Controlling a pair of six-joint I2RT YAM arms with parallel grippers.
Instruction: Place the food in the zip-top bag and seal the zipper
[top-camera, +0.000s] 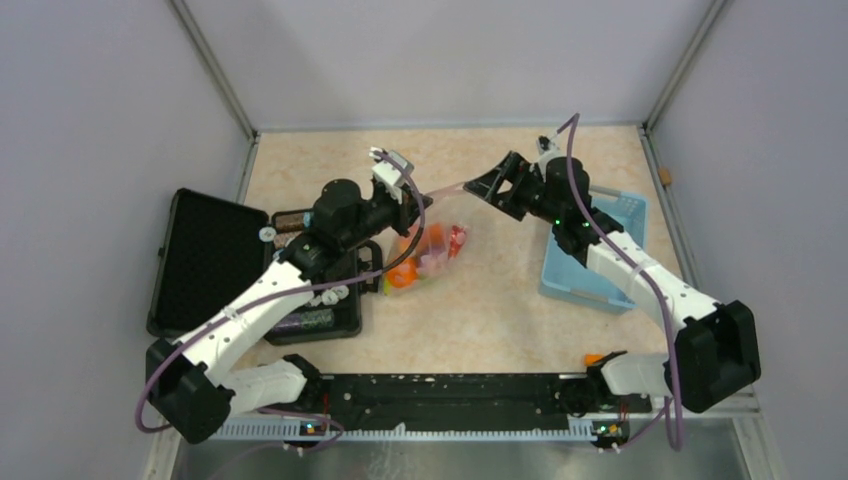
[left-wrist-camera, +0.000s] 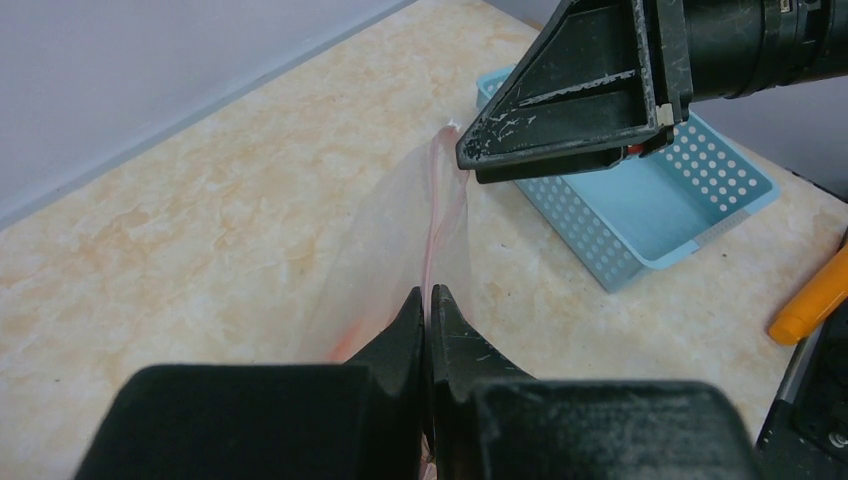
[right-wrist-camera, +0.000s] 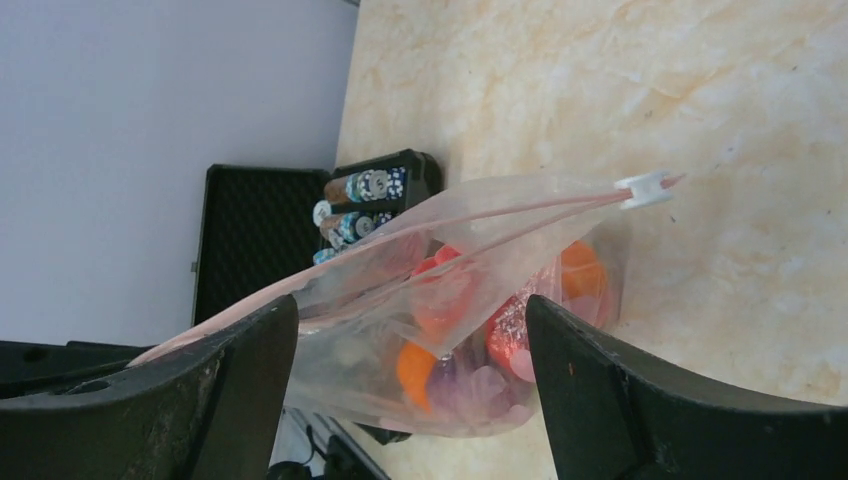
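Note:
The clear zip top bag (top-camera: 452, 207) with its pink zipper hangs from my left gripper (top-camera: 424, 204), shut on one top corner. In the left wrist view, the zipper strip runs between the shut fingertips. Inside the bag lies the food: an orange piece (top-camera: 402, 273), a red packet (right-wrist-camera: 510, 325) and a purple piece (right-wrist-camera: 460, 385). A white slider (right-wrist-camera: 645, 189) sits at the zipper's far end. My right gripper is beside that end, its fingers apart, and the bag's mouth shows beyond them. Whether its fingertips touch the film is unclear.
A blue basket (top-camera: 585, 293) stands on the right, below the right arm. At the left is an open black case (top-camera: 345, 325) holding bottles and small items. An orange object (top-camera: 594, 359) lies at the front right. The middle front of the table is bare.

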